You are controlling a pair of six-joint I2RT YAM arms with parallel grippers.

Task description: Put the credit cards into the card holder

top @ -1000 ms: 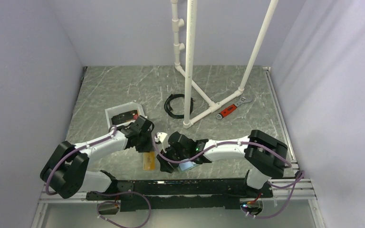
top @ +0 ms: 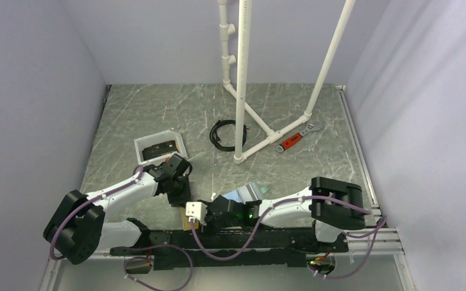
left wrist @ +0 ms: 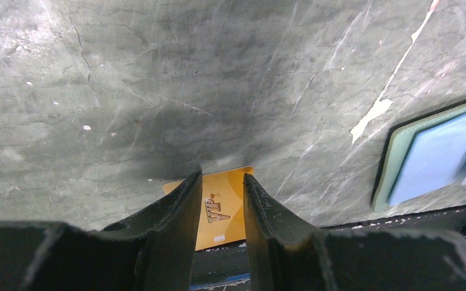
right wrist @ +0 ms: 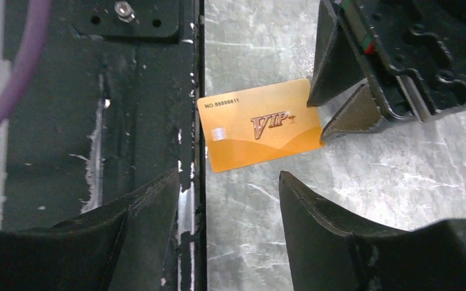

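Observation:
An orange VIP card lies flat at the front edge of the table, one short end against the dark rail. My left gripper stands over its far end, fingers part open, a fingertip near each side of the card. Whether they touch it I cannot tell. My right gripper is open beside the card, with nothing between its fingers. The card holder, green-edged with light blue inside, lies to the right in the left wrist view. In the top view the right arm partly hides the holder and the card.
At the back left is a white tray holding a dark item. A coiled black cable, a white pipe frame and a red-handled wrench occupy the back. The dark rail borders the table's front.
The left gripper and the card have shifted toward the front edge. My right gripper has come forward and left, over by the card, leaving more of the holder uncovered.

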